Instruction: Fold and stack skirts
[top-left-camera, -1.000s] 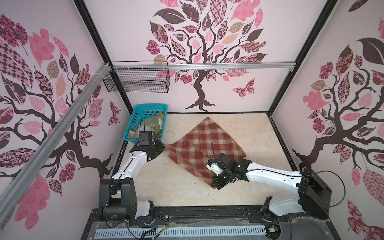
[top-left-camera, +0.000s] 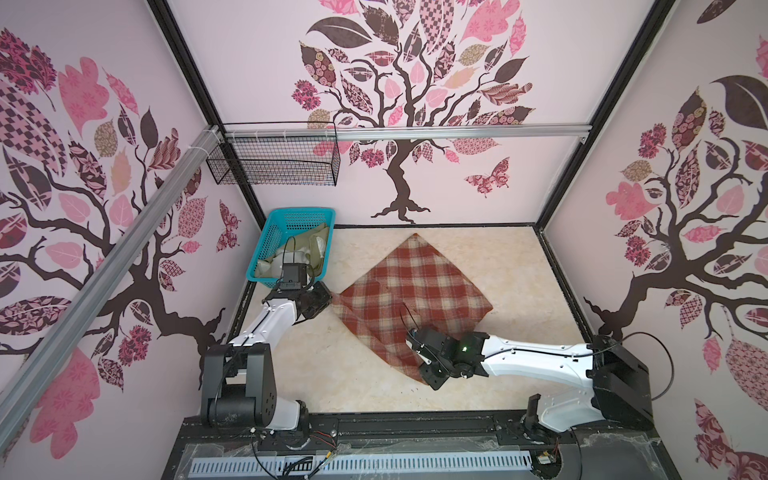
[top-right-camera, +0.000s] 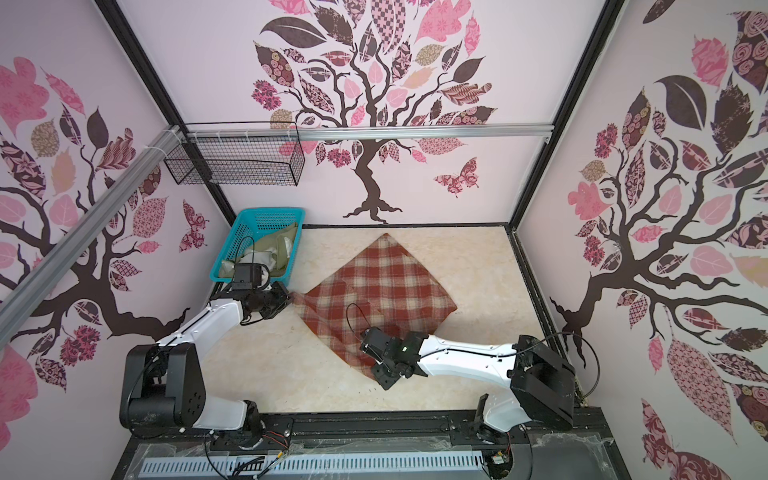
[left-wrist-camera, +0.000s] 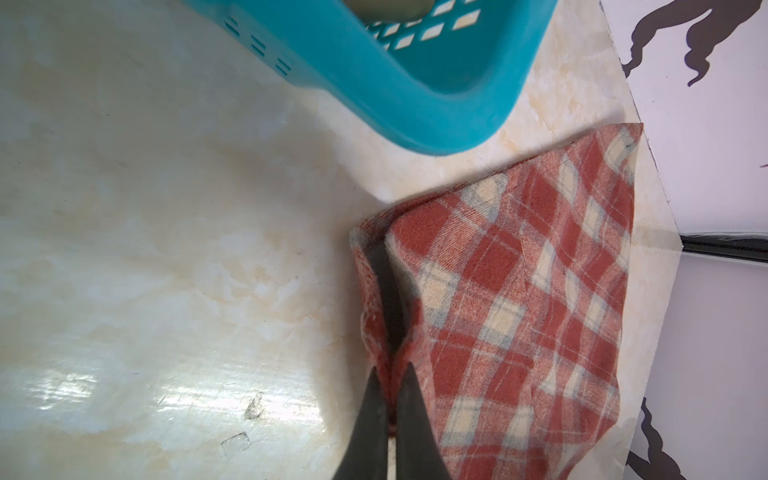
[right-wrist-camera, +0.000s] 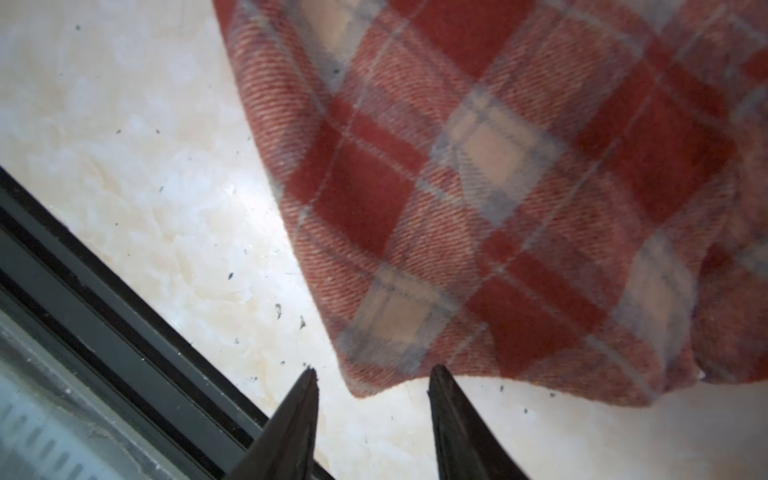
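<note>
A red and cream plaid skirt (top-left-camera: 428, 276) lies spread on the table, turned so that its corners point to back, right, front and left. At its left corner my left gripper is shut on the pinched edge, and the fabric (left-wrist-camera: 496, 320) gapes into a fold just beyond the fingertips. My right gripper stands open at the front corner (right-wrist-camera: 372, 372); that corner shows between and just beyond its fingers, with nothing gripped. In the top left view the right arm hides part of the cloth's front side.
A teal basket (top-left-camera: 330, 240) with olive and pale cloth (top-left-camera: 316, 240) inside stands at the back left, close to my left arm. A wire basket (top-left-camera: 280, 160) hangs above it. Bare table (top-left-camera: 536, 280) shows to the right and at the front left.
My right gripper has shifted slightly left and toward the front edge, around the cloth's front corner. The left gripper has barely moved, a touch to the right.
</note>
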